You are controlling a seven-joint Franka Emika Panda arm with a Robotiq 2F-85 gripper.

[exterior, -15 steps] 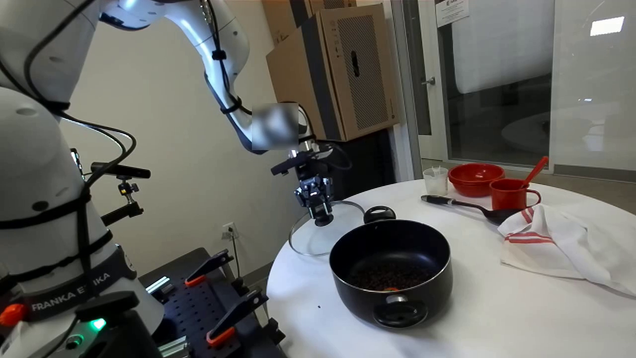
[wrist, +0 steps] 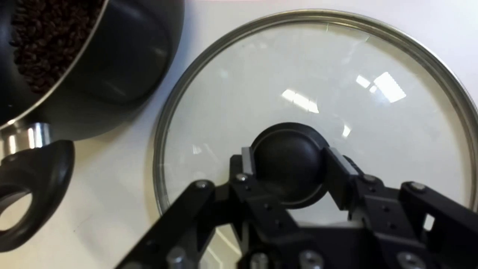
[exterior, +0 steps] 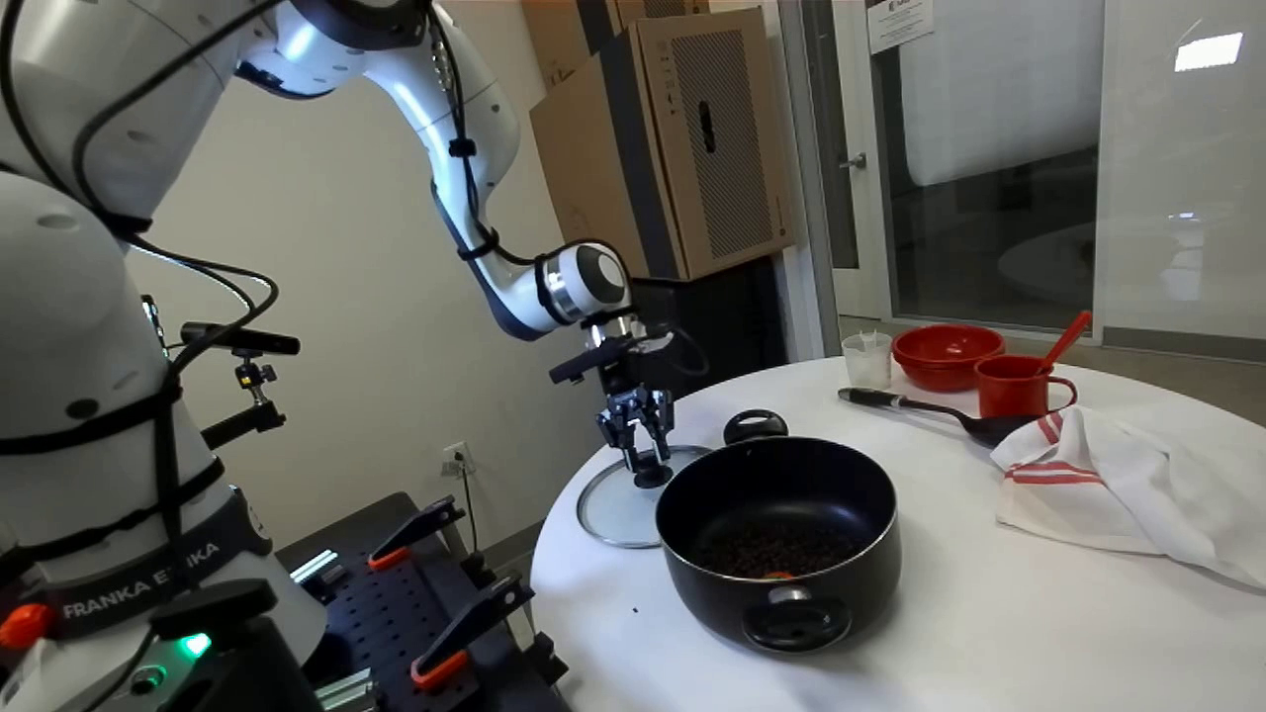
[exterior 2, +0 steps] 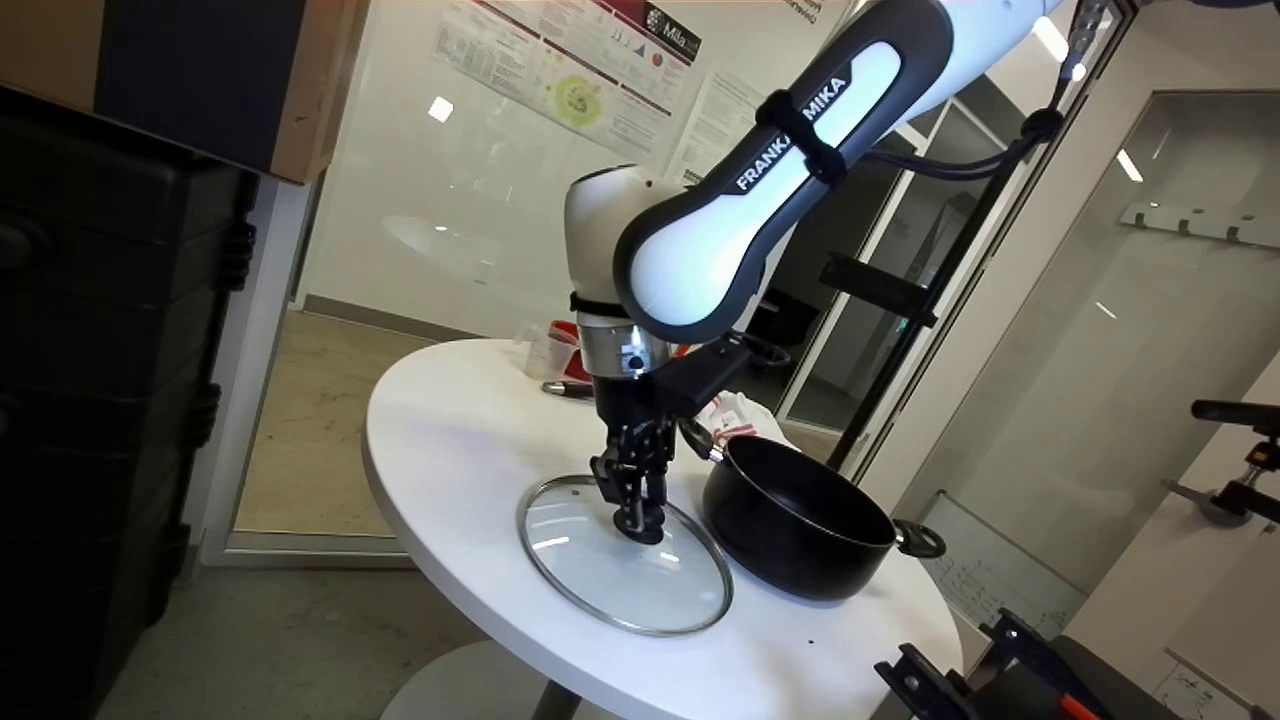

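The glass lid (wrist: 224,103) with a metal rim lies on the white table, beside the black pot (exterior: 724,593). Its round black knob (wrist: 286,150) is between my two fingers, which touch it from both sides. My gripper (exterior 2: 638,498) points down at the lid's middle, shut on that knob. Dark beans (wrist: 51,42) cover the bottom of the uncovered pot, and a small orange-red bit (exterior: 779,576) shows among them. In exterior view 1 the pot hides part of the lid's rim.
Farther back on the table (exterior: 949,605) are red bowls (exterior: 946,354), a red mug (exterior: 1012,390), a clear cup (exterior: 867,360), a black ladle (exterior: 926,407) and a white towel (exterior: 1116,487). The pot's handles (exterior: 797,623) jut outward. Bare tabletop lies in front of the towel.
My gripper and the lid have come down and slightly to the right in exterior view 1. The lid was held above the table before and now rests on it. The pot has not moved.
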